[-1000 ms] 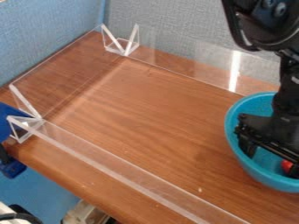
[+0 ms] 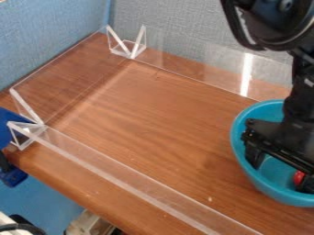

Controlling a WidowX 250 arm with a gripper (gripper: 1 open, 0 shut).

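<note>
The black gripper (image 2: 276,161) reaches down from the upper right into a teal bowl (image 2: 245,179) at the right of the wooden table. A small red object (image 2: 298,178) lies in the bowl, partly hidden by the gripper's fingers. The fingers are dark and overlap the object, so their exact position around it is hard to tell.
Clear plastic walls on white brackets (image 2: 120,46) edge the wooden table (image 2: 147,119). The middle and left of the tabletop are bare. A blue object (image 2: 13,128) hangs at the left edge.
The gripper and arm have shifted slightly to the left together with the bowl, with little other visible change.
</note>
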